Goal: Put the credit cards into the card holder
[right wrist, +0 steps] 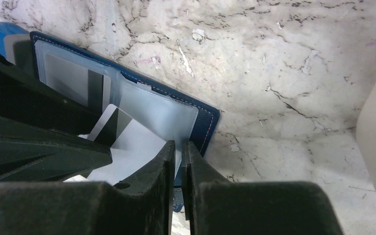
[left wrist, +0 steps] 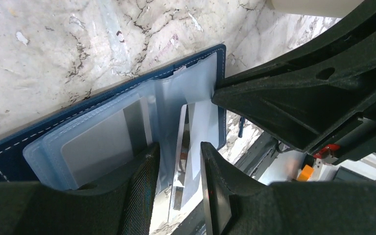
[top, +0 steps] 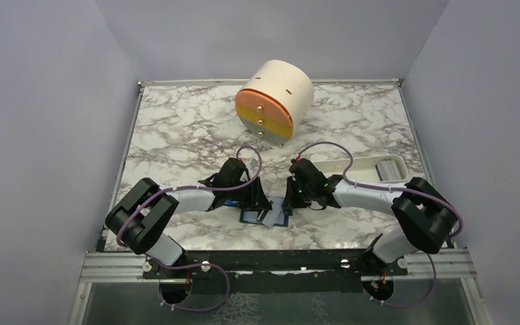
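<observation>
The blue card holder (top: 250, 216) lies open at the front centre, cards in its clear sleeves (left wrist: 103, 137). A loose white card (right wrist: 127, 152) sits askew over it. My left gripper is at the holder, fingertips a little apart with the card's edge seen between or beyond them. My right gripper is at the holder's right edge, fingertips close together by the sleeve's border; whether anything is between them is unclear.
A white tray (top: 338, 165) with a stack of cards (top: 388, 170) stands at the back right. A striped cylindrical container (top: 277, 84) stands at the back centre. The left back of the table is clear.
</observation>
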